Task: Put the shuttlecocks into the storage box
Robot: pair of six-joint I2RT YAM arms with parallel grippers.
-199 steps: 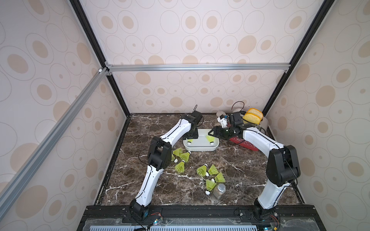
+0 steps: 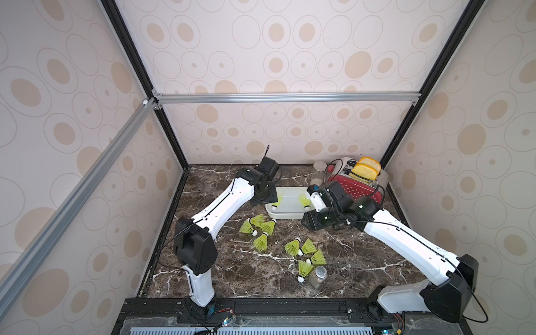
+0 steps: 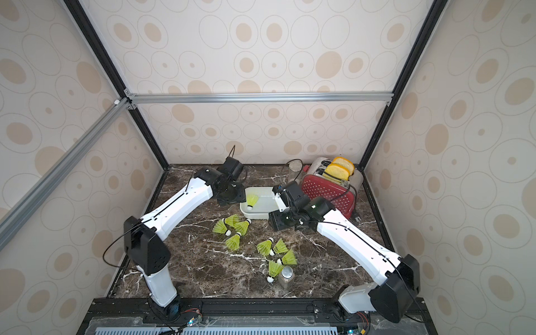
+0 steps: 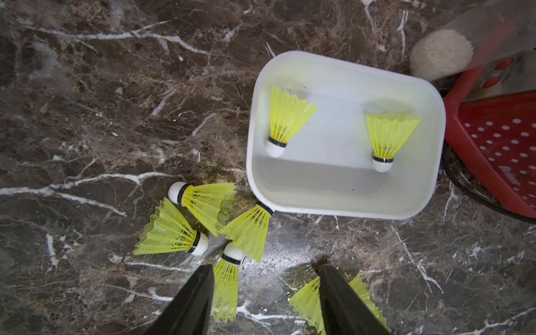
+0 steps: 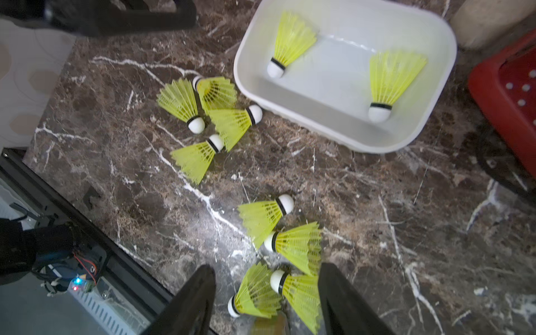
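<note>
The white storage box (image 4: 346, 211) holds two yellow shuttlecocks, a left one (image 4: 287, 117) and a right one (image 4: 390, 134), lying apart on its floor. Outside its front left corner lies a cluster of several shuttlecocks (image 5: 202, 159). Another group of several shuttlecocks (image 5: 259, 217) is nearer the front edge. My left gripper is open and empty above the table, over the box's left side in the top views. Over the table by the box's front right, my right gripper is also open, its fingers apart with nothing gripped; the front group lies beyond them in its view.
A glass jar with a metal lid (image 2: 318, 275) stands against the front shuttlecocks. Right of the box are a red dotted basket (image 3: 321, 188) and a toaster with yellow bread slices (image 3: 336, 169). A pale container (image 5: 485, 22) stands behind the box. Bare marble lies front right.
Both arms have drawn back from above the box: the left gripper up and leftward, the right one toward the front. The shuttlecocks and box have stayed put, and both grippers remain open.
</note>
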